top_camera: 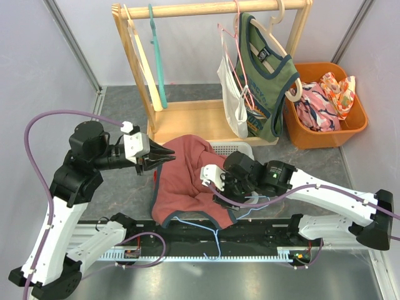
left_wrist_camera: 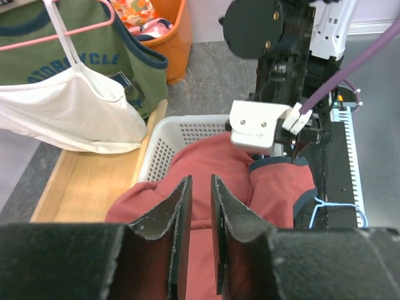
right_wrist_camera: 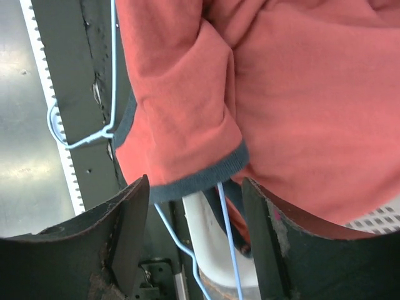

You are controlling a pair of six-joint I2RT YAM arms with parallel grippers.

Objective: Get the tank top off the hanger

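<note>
A red tank top with dark trim (top_camera: pixel 187 181) lies bunched over a white basket (top_camera: pixel 240 149). Its light blue wire hanger (top_camera: pixel 206 227) pokes out past the near hem, hook toward the front. The left gripper (top_camera: pixel 173 156) hovers at the garment's upper left part; in the left wrist view a narrow gap separates its fingers (left_wrist_camera: pixel 182 206), with nothing held. Over the right part of the garment is the right gripper (top_camera: pixel 215 201), open in the right wrist view, where the trimmed edge and a hanger wire (right_wrist_camera: pixel 226 222) appear between its fingers. Whether they touch cannot be told.
Behind stands a wooden rack (top_camera: pixel 187 115) with empty hangers, a white top (top_camera: pixel 232 97) and a green tank top (top_camera: pixel 265 81). An orange bin (top_camera: pixel 306 137) with clothes is at back right. Dark floor (top_camera: pixel 119 181) at left is clear.
</note>
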